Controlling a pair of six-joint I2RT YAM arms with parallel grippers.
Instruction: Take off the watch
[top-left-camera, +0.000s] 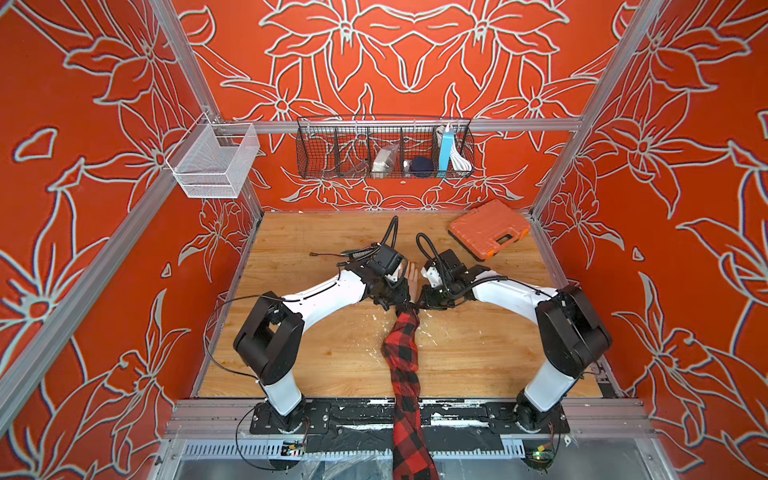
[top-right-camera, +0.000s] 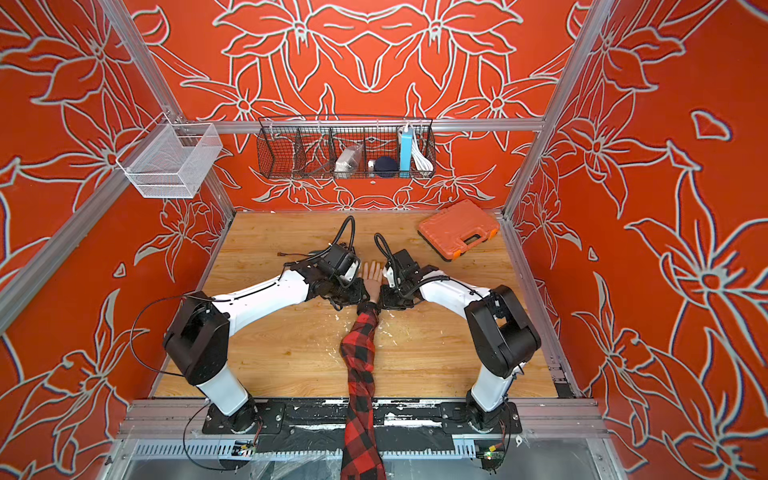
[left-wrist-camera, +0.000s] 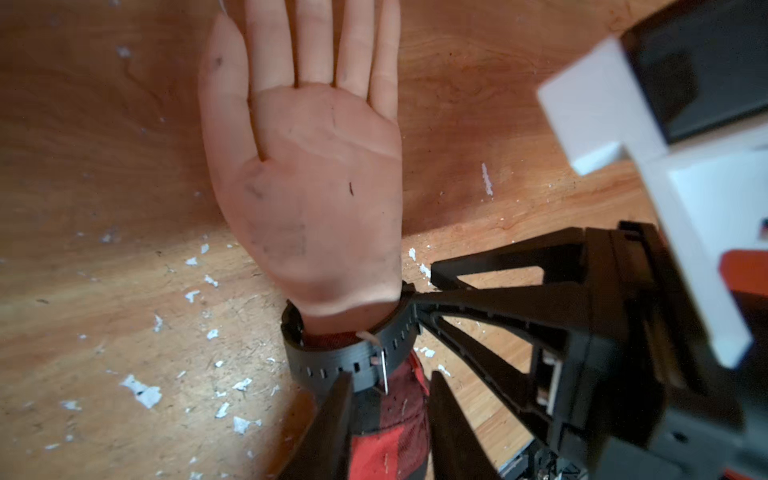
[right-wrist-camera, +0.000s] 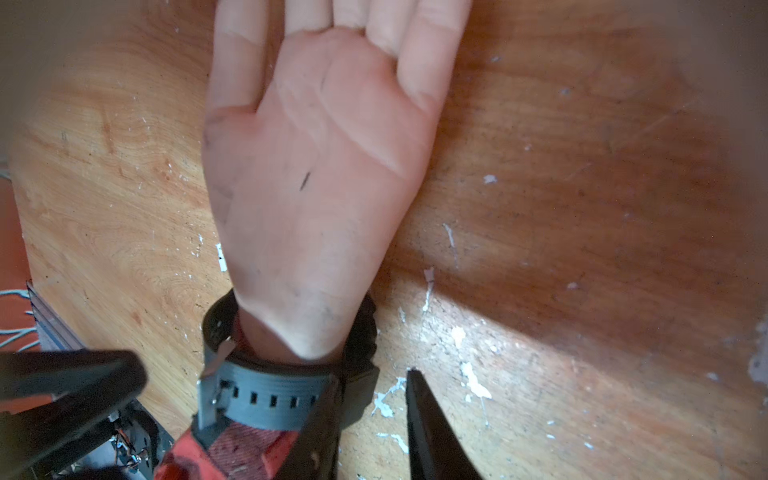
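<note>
A dark grey watch (left-wrist-camera: 332, 364) circles the wrist of a hand (left-wrist-camera: 320, 200) lying palm up, with a red and black checked sleeve (top-left-camera: 404, 352) below it. The strap's metal buckle (right-wrist-camera: 209, 396) faces up, its bar raised off the strap holes. My right gripper is shut on the watch at the right side of the wrist, seen also in the left wrist view. Part open, my left gripper hovers over the strap near the buckle (left-wrist-camera: 380, 368), its fingers on either side, nothing visible between them. The watch face is mostly hidden.
An orange case (top-left-camera: 489, 229) lies at the back right of the wooden table. A black wire basket (top-left-camera: 384, 152) hangs on the back wall, and a white basket (top-left-camera: 214, 164) on the left. The table's front left and front right are clear.
</note>
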